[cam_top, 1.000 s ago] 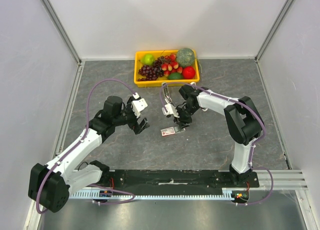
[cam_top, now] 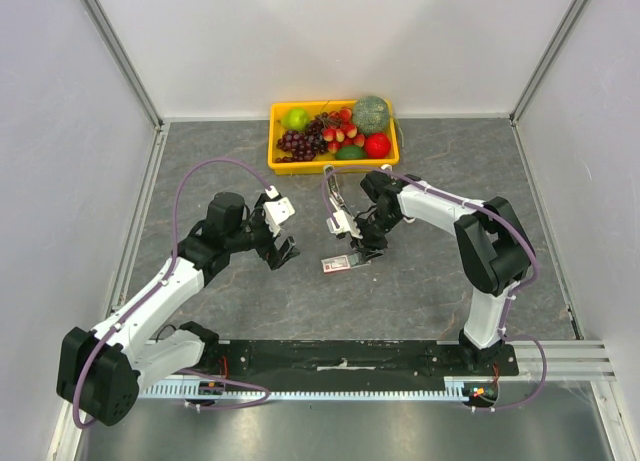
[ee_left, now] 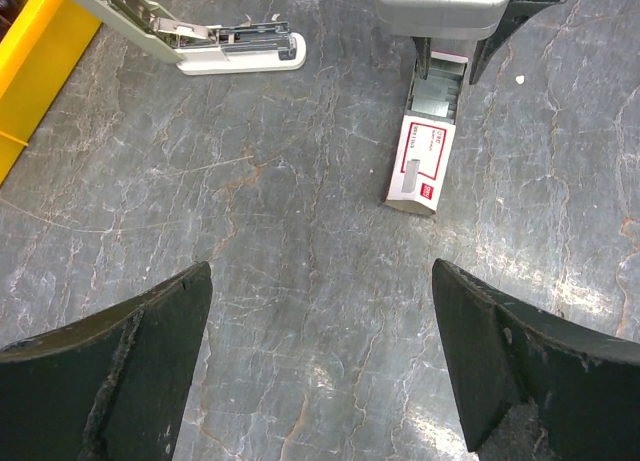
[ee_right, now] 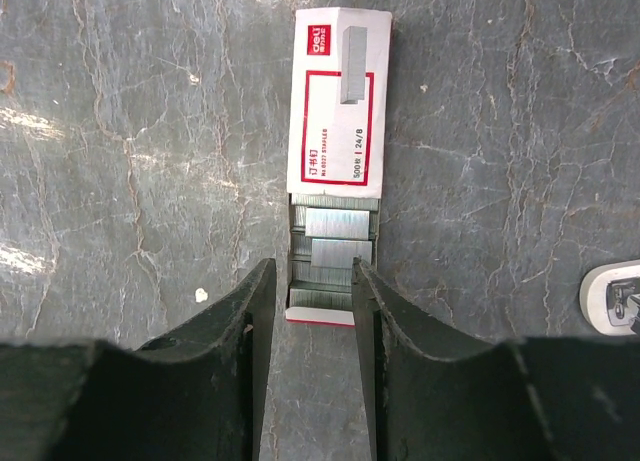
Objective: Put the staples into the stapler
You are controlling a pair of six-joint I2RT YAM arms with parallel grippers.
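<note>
The white staple box [ee_right: 332,131] lies on the grey table, its tray [ee_right: 340,221] partly out, showing rows of silver staple strips. My right gripper is over the tray's end, fingers part open, with no strip clearly held. The opened stapler [ee_left: 239,45] stands behind the box, toward the fruit basket. My left gripper is open above bare table, left of the box in the top view, with nothing between its fingers.
A yellow basket [cam_top: 276,141] of fruit sits at the back of the table. Bare table lies at the front and at both sides, apart from the arms.
My right gripper has shifted very slightly over the staple box. The left arm, box and stapler look unmoved.
</note>
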